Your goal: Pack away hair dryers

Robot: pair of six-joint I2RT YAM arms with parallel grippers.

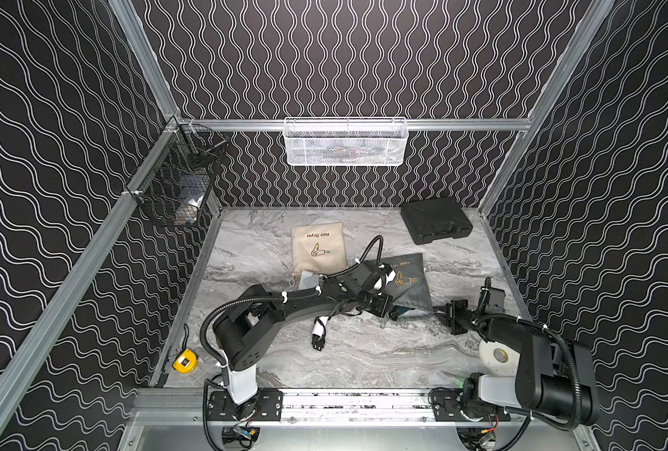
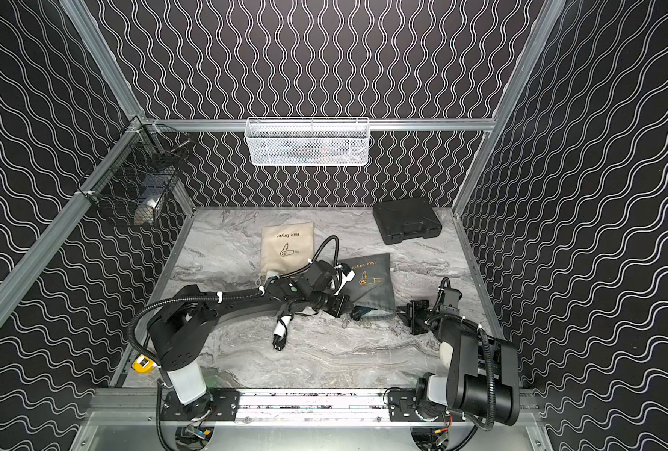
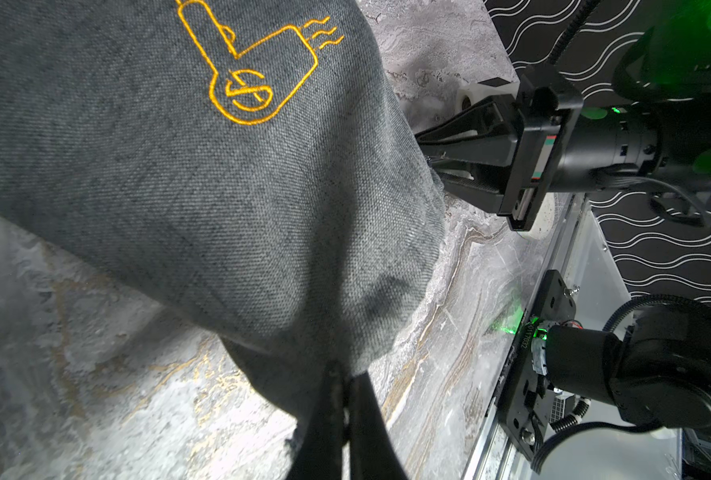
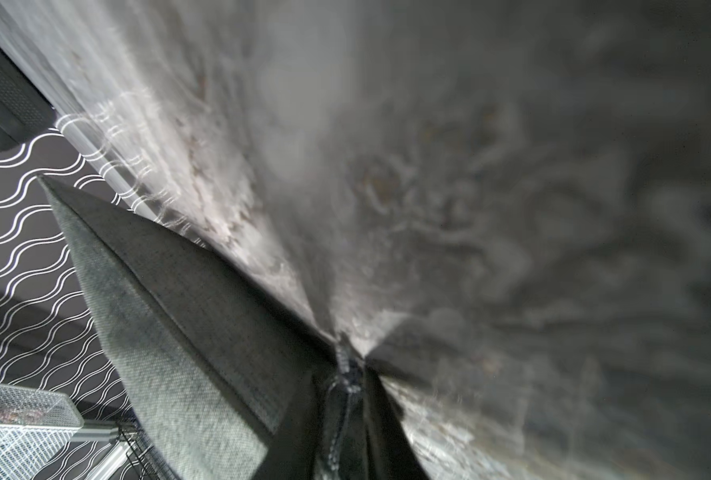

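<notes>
The dark grey hair dryer bag [image 1: 407, 279] lies on the table with its gold print upward. My left gripper is shut at the bag's near edge, with cloth running into its fingertips. At the bag's right corner is my right gripper, its fingers partly apart around the cloth. The right wrist view shows a dark cord [image 4: 342, 360] between those fingers. A white item with a black end [image 1: 319, 330] pokes out below the left arm. The beige hair dryer bag [image 1: 319, 246] lies flat behind that arm, partly covered by it.
A black case [image 1: 436, 220] sits at the back right. A white mesh basket [image 1: 346, 144] hangs on the back wall, a black wire basket [image 1: 180, 184] on the left. A yellow tape measure [image 1: 186, 360] lies front left. The front middle of the table is clear.
</notes>
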